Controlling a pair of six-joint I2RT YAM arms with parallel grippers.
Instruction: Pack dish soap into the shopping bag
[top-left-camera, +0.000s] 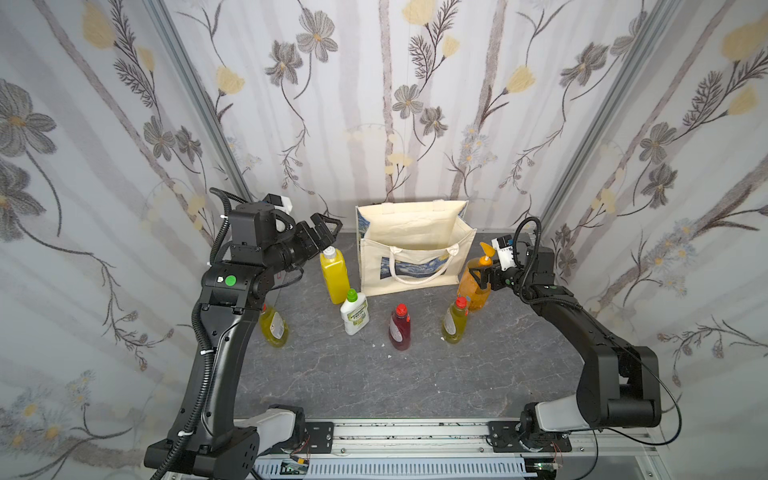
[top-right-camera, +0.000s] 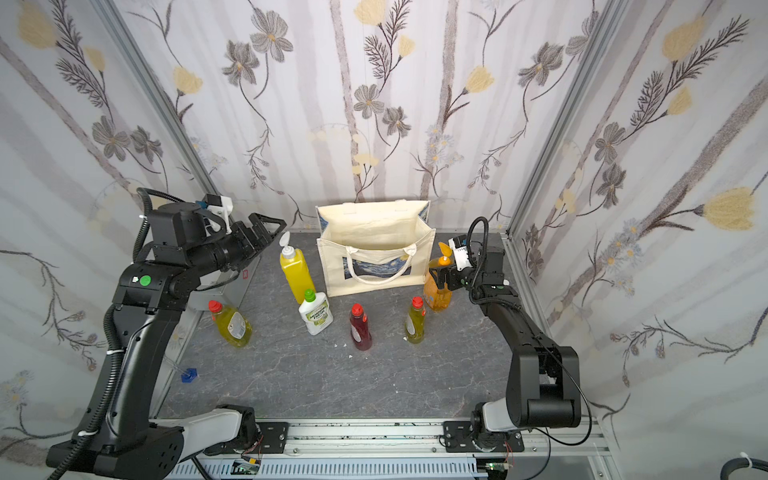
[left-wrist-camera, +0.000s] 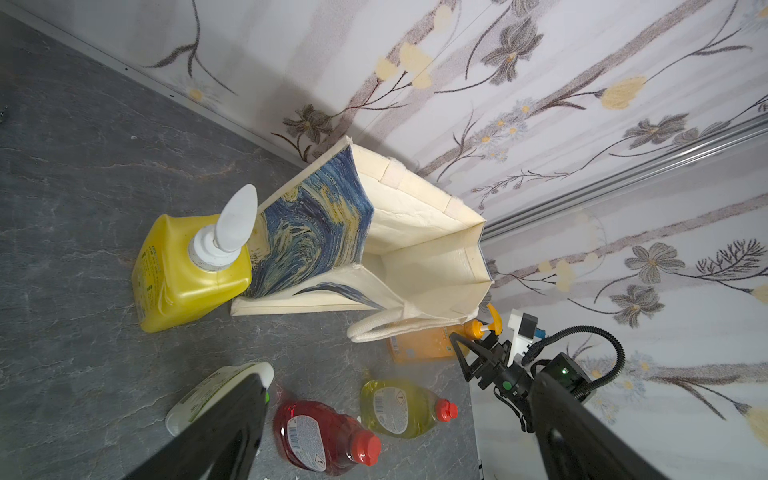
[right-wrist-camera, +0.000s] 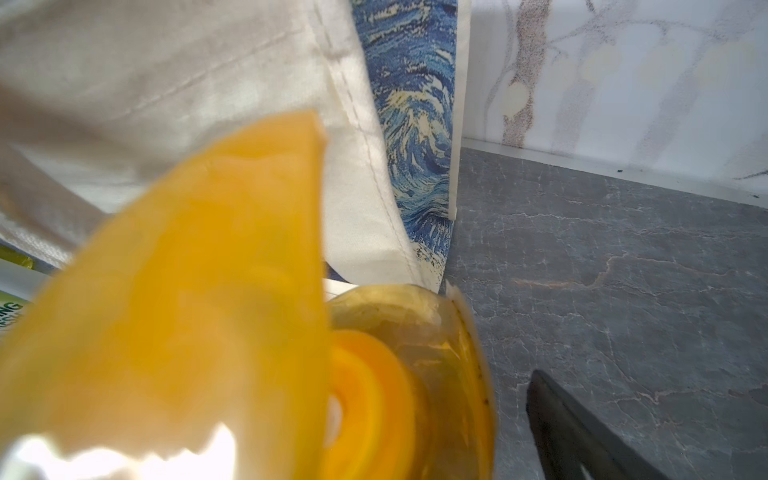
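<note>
The open cream shopping bag (top-left-camera: 416, 268) stands upright at the back, with nothing seen in the visible part of its inside. To its right is an orange pump bottle (top-left-camera: 473, 295) of dish soap. My right gripper (top-left-camera: 480, 277) is open at the upper part of that bottle; in the right wrist view one finger (right-wrist-camera: 576, 428) shows to the right of it, and the large orange pump head (right-wrist-camera: 224, 296) hides the other side. My left gripper (top-right-camera: 268, 226) is open and empty, raised near the yellow pump bottle (left-wrist-camera: 188, 276) on the bag's left.
In front of the bag stand a white green-capped bottle (top-right-camera: 316, 313), a red bottle (top-right-camera: 361, 329) and an olive-yellow bottle (top-right-camera: 415, 323). Another olive-yellow bottle (top-right-camera: 233, 325) is at the left, by my left arm. The front of the table (top-right-camera: 344, 388) is clear except for a small blue object at the left and a few white crumbs.
</note>
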